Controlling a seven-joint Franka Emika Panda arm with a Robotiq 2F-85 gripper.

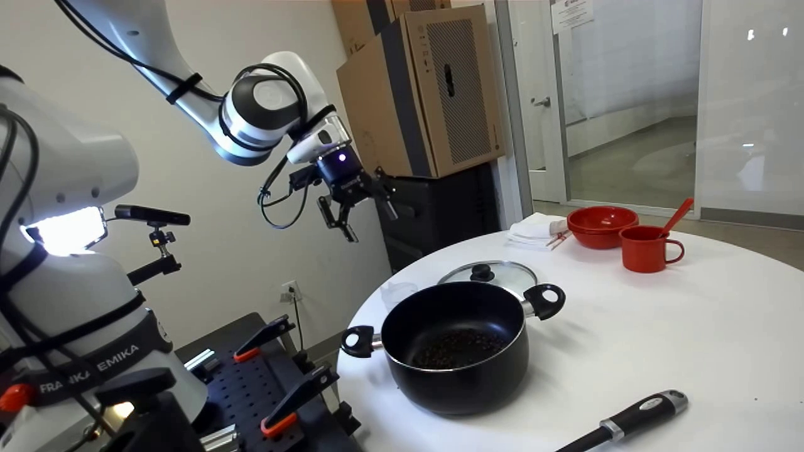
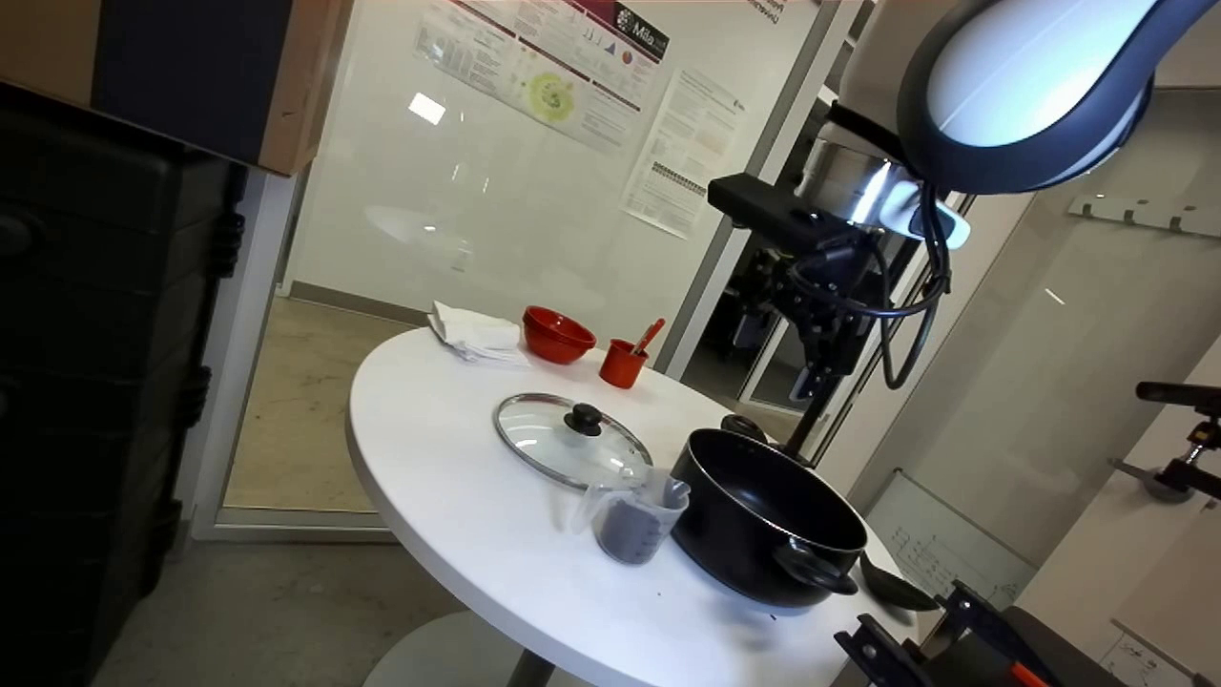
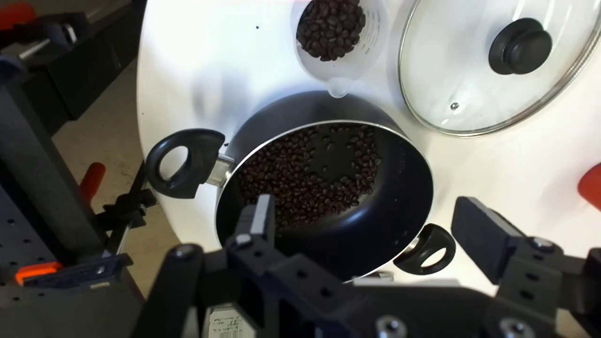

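Observation:
My gripper (image 1: pixel 370 226) hangs in the air above and behind the black pot, its fingers spread wide with nothing between them. In the wrist view its dark fingers (image 3: pixel 485 239) stand apart across the lower part. The black pot (image 1: pixel 468 384) rests on the white table with dark beans (image 3: pixel 293 180) strewn over its floor. Beside it stands a clear measuring cup (image 2: pixel 635 527), part filled with the same beans (image 3: pixel 331 28). A glass lid (image 2: pixel 538 441) with a black knob lies flat behind the pot.
Red bowls (image 1: pixel 603 226), a red mug (image 1: pixel 644 252) with a red utensil, and a white cloth (image 1: pixel 533 230) sit at the table's far side. A black-handled utensil (image 1: pixel 641 414) lies by the near edge. The table's right side is mostly clear.

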